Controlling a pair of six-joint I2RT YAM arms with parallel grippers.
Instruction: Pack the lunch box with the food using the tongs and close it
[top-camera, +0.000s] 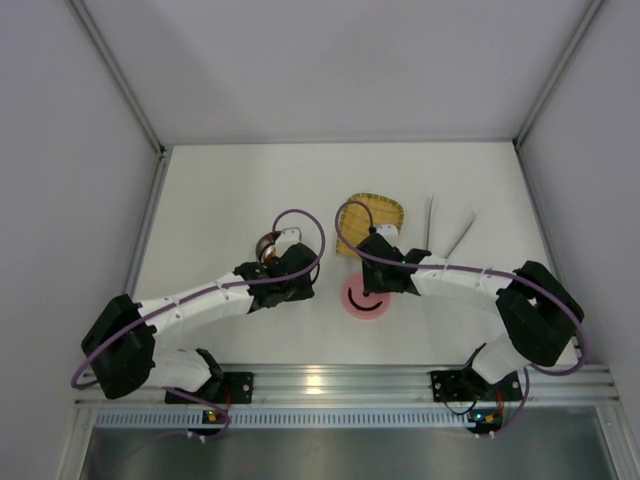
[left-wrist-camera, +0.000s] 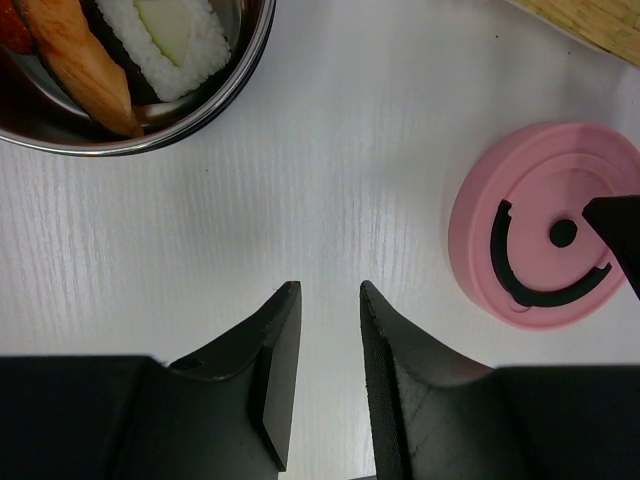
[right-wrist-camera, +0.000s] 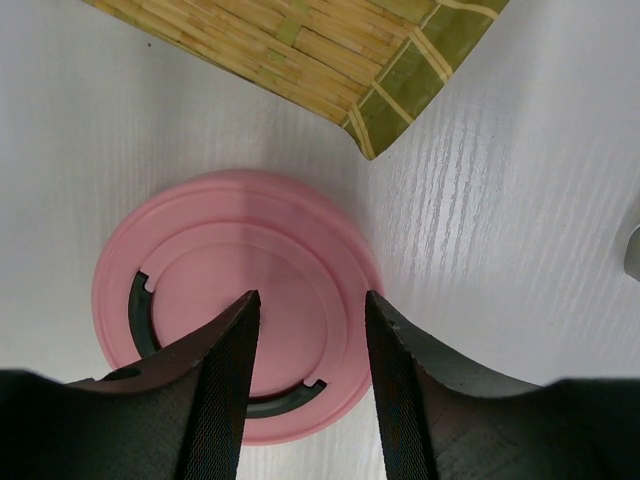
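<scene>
A round pink lid (top-camera: 367, 298) with a black arc and black dot lies flat on the table. Right over it is my right gripper, open, its fingers above the lid's face and right edge, gripping nothing. My left gripper stands part open over bare table left of the lid, empty. In the left wrist view, a steel bowl (left-wrist-camera: 190, 125) holds a white rice roll (left-wrist-camera: 178, 48) and an orange piece of food (left-wrist-camera: 85, 65); the left arm partly hides this bowl from above.
A woven bamboo tray (top-camera: 375, 205) lies just behind the lid, apart from it. A pair of slim metal tongs, one arm upright in view (top-camera: 429, 222) and one slanted (top-camera: 461, 236), lies farther right. The table's left and back areas are clear.
</scene>
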